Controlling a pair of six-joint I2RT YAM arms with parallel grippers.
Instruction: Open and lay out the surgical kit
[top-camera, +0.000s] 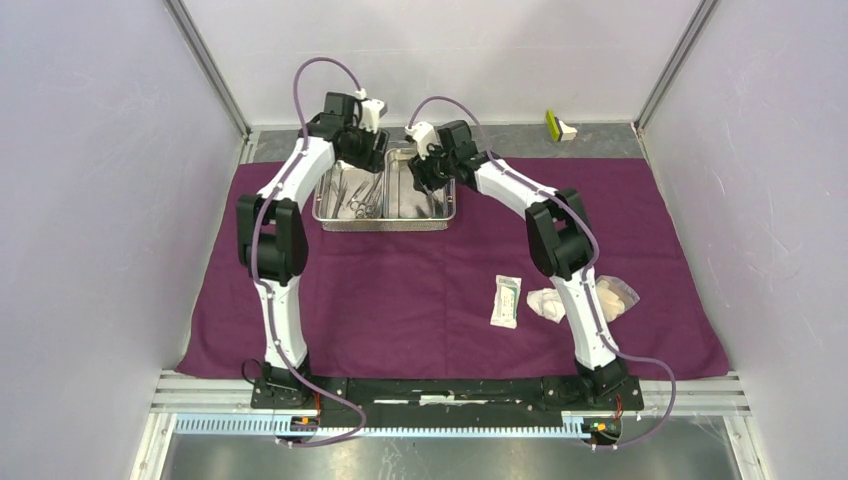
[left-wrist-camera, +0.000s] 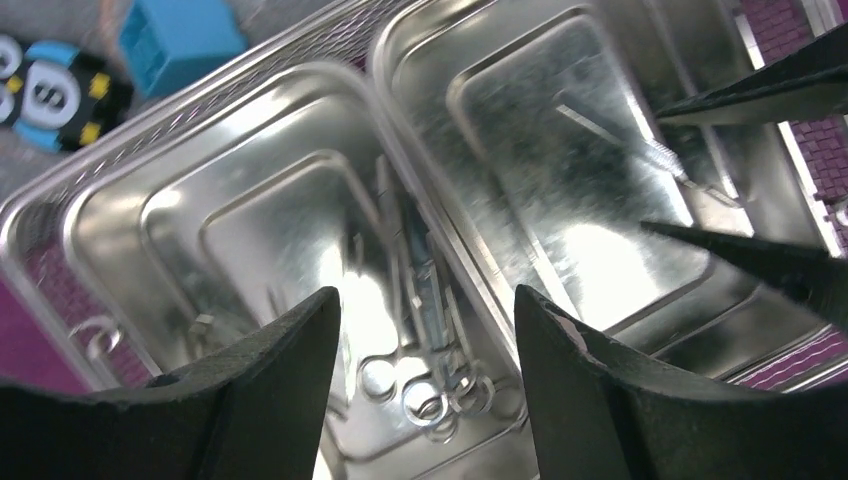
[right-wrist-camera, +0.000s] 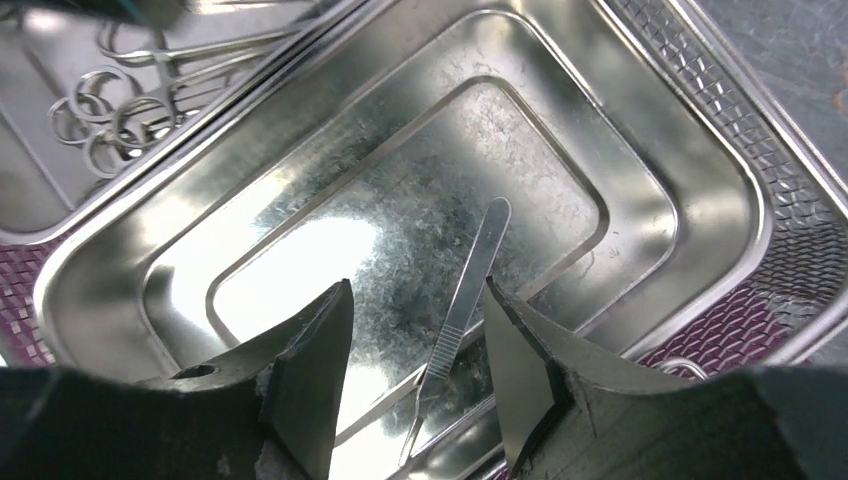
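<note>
The steel instrument kit (top-camera: 385, 225) is a mesh basket with two trays at the back centre. My left gripper hangs open over the left tray (left-wrist-camera: 250, 220), where scissor-like instruments (left-wrist-camera: 425, 400) lie; nothing is between its fingers. My right gripper is over the right tray (right-wrist-camera: 400, 180), fingers apart, above a flat metal handled instrument (right-wrist-camera: 470, 280) lying on the tray floor, apparently not held.
On the purple cloth at front right lie a white packet (top-camera: 507, 300), white gauze (top-camera: 545, 302) and a bagged item (top-camera: 617, 295). A yellow-green object (top-camera: 552, 125) is at the back. The cloth's left and centre are clear.
</note>
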